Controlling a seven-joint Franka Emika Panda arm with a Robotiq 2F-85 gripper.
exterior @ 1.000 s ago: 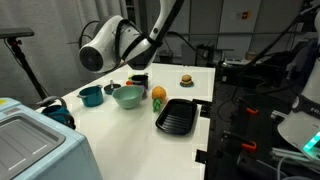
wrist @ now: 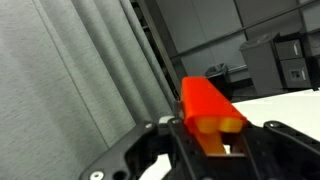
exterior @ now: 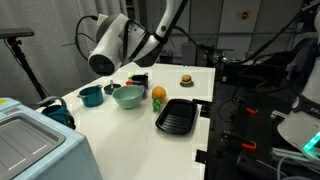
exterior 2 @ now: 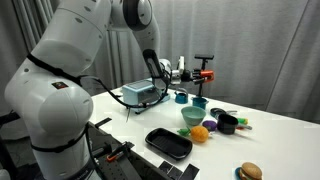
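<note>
In exterior view 2 my gripper (exterior 2: 199,73) hangs in the air above the back part of the table, clear of everything on it. An orange-red object (wrist: 208,100) fills the space between its fingers in the wrist view, and the gripper is shut on it. The object's orange-red end also shows at the gripper in exterior view 2. What exactly it is cannot be told. In exterior view 1 a white and black arm joint (exterior: 106,60) shows high over the table, while the held object cannot be made out.
A green bowl (exterior: 127,96), an orange (exterior: 158,92) and a black tray (exterior: 178,117) share the mid-table. Teal cups (exterior: 91,96) and a black pot (exterior 2: 228,124) stand farther back. A burger (exterior: 187,80) sits apart. The white surface left of the tray is clear beside a pale box (exterior: 38,145).
The arm has shifted to the right and slightly down in exterior view 1. The things on the table have stayed where they were.
</note>
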